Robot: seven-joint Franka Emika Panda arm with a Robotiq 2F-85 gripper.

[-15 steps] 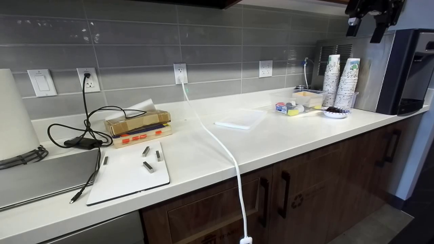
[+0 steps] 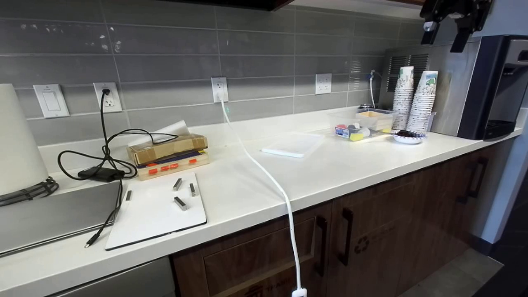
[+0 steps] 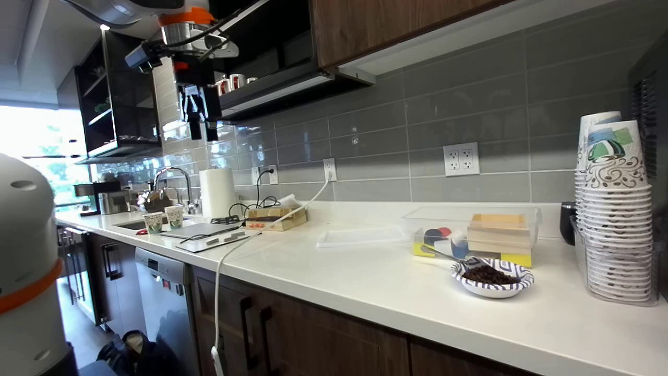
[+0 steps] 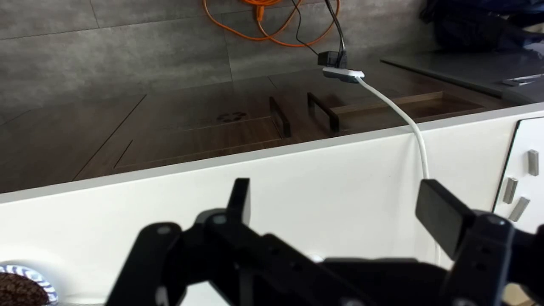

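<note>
High above the counter, my gripper (image 3: 204, 131) hangs with its fingers pointing down. In the wrist view its two black fingers (image 4: 442, 216) are wide apart, so it is open, with only white countertop and part of the white cord visible between them. A patterned bowl (image 3: 492, 278) of dark brown bits, with a spoon (image 3: 441, 253) leaning on its rim, rests on the counter. Part of this bowl (image 4: 25, 286) shows at the lower left of the wrist view. Several small grey metal blocks (image 2: 180, 203) lie on a white board (image 2: 151, 225), well away from the gripper.
Behind the bowl stands a clear bin (image 3: 416, 228) with assorted items; stacked paper cups (image 3: 617, 238) are to its right. A white lid (image 2: 293, 144) lies flat mid-counter. One white cord (image 2: 265, 170) crosses the counter and hangs over the front edge. Boxes (image 2: 170, 157) sit near the wall.
</note>
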